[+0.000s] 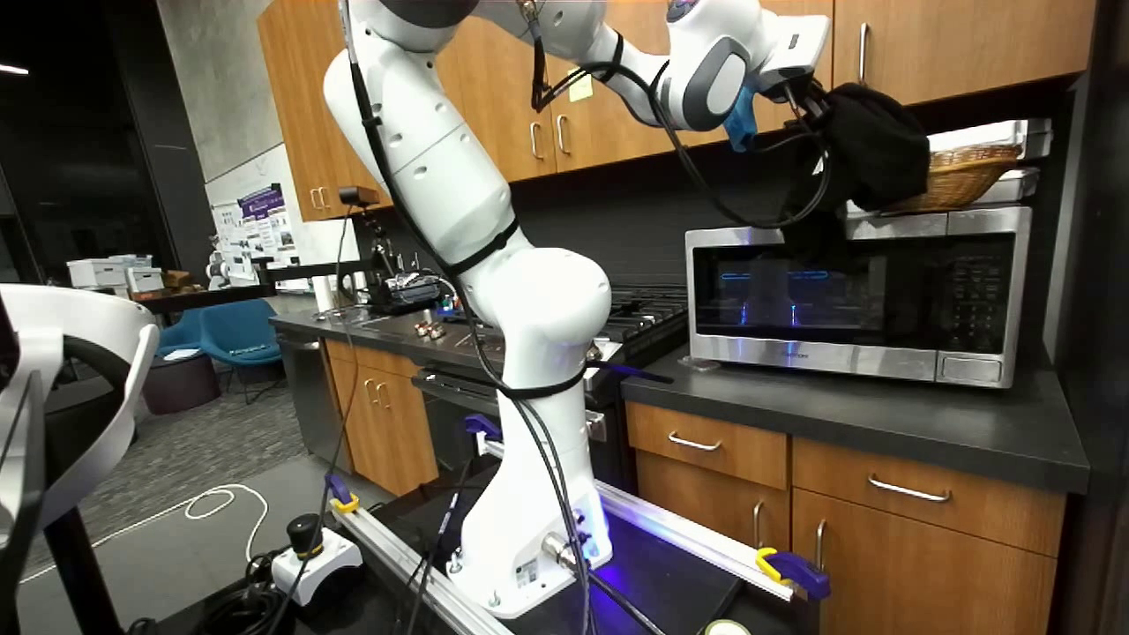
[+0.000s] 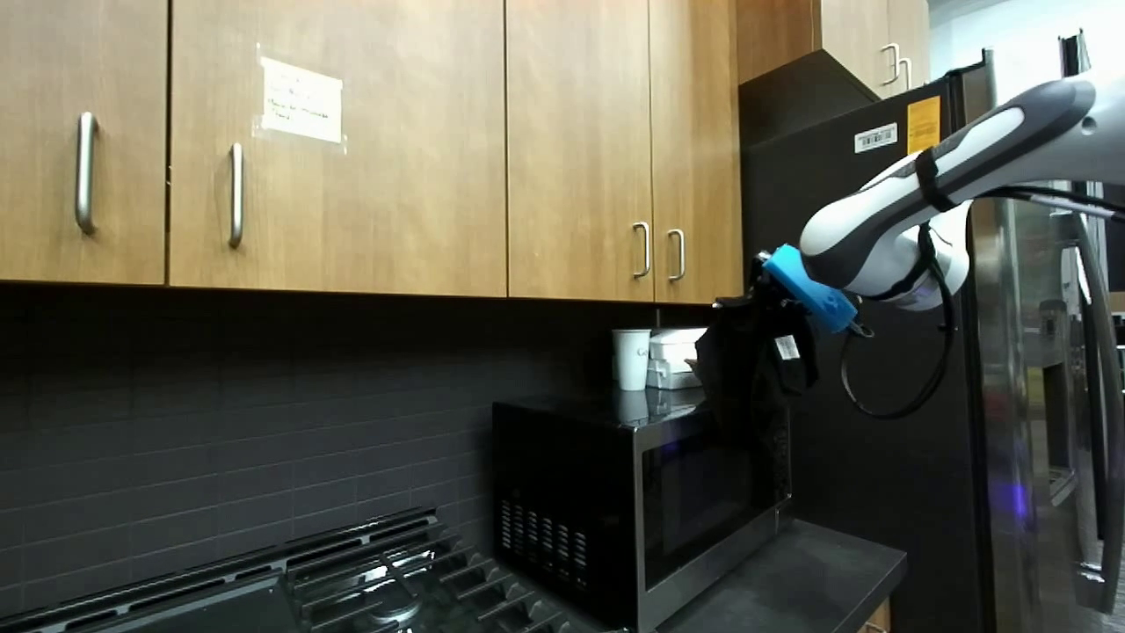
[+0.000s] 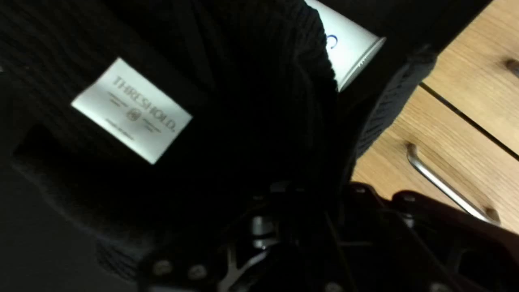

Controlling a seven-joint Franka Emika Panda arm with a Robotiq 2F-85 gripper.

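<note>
A black cloth with ribbed edges hangs from my gripper, in front of and above the microwave. In exterior view 2 the same cloth droops below the blue-wrapped wrist, overlapping the microwave's front. Dark folds fill most of the wrist view, where a white "THRESHOLD" label shows on the cloth. The gripper is shut on the cloth; its fingertips are mostly lost among the black folds.
On the microwave top stand a wicker basket, white containers and a white cup. Wooden cabinets hang close above. The counter before the microwave is bare. A dark fridge side stands at the right.
</note>
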